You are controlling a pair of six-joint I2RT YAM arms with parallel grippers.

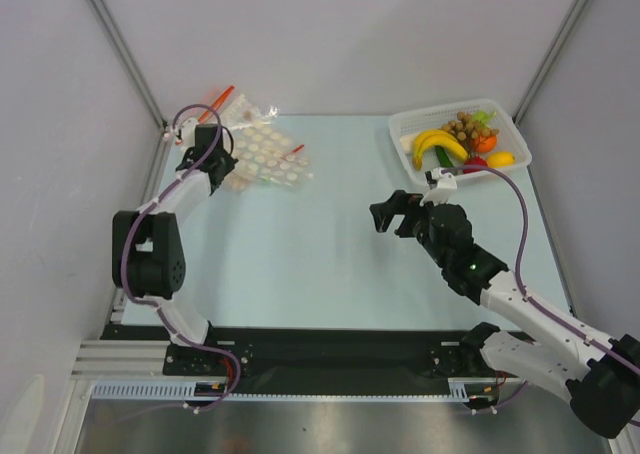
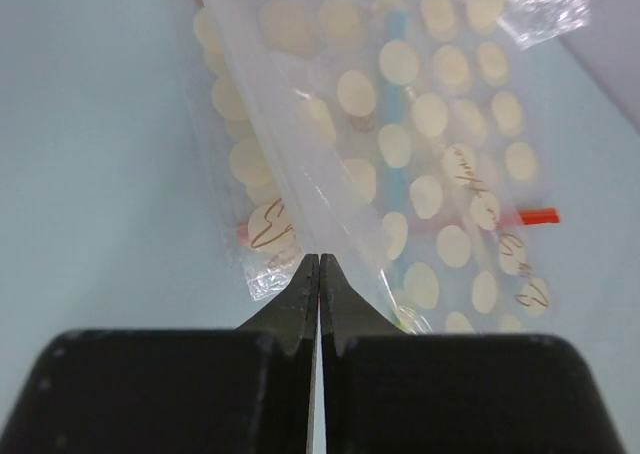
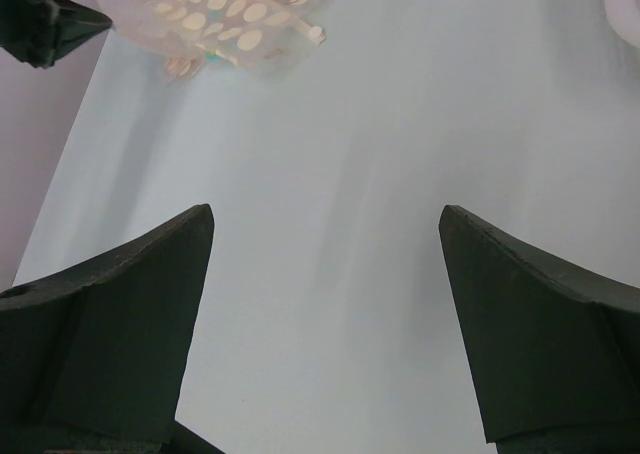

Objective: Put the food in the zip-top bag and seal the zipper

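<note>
Clear zip top bags (image 1: 270, 156) with pale dots and red sliders lie overlapping at the back left of the table. My left gripper (image 1: 232, 164) is shut at their near left side. In the left wrist view, the shut fingertips (image 2: 320, 264) meet a loose sheet of bag film (image 2: 330, 184); whether a thin fold is pinched between them is unclear. The food sits in a white basket at the back right: bananas (image 1: 438, 146), grapes (image 1: 468, 128), an orange (image 1: 485, 142), a lemon (image 1: 500, 159). Over the table's right half, my right gripper (image 1: 390, 217) stands open and empty.
The white basket (image 1: 398, 126) also holds a red fruit (image 1: 475, 162) and a green vegetable (image 1: 443, 157). Bare white tabletop (image 1: 300, 264) fills the middle and front. Grey walls close in on the left, back and right.
</note>
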